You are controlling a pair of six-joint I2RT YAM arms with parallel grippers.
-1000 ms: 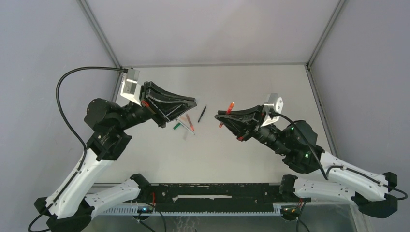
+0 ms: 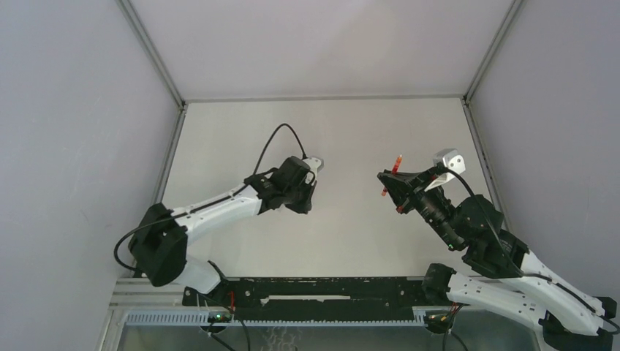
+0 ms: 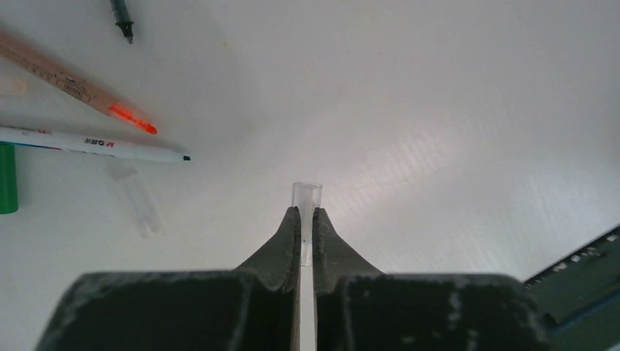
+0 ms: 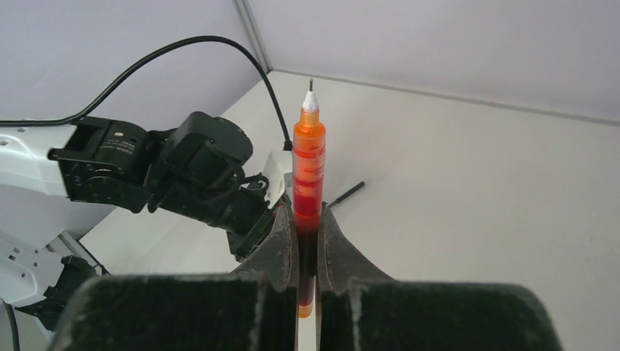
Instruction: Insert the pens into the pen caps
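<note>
My left gripper, low over the table, is shut on a clear cap. To its upper left in the left wrist view lie a white marker, an orange-tipped pen, a dark pen, a green cap and another clear cap. My right gripper is shut on an orange pen, held upright in its view with the white cone and metal tip uppermost; in the top view it is at the right.
The white table is clear between the arms and toward the front. Walls stand at the back and sides, and a dark strip runs along the front edge.
My left arm has swung down and rightward over the pens, hiding them in the top view. My right gripper has moved rightward with the orange pen in it.
</note>
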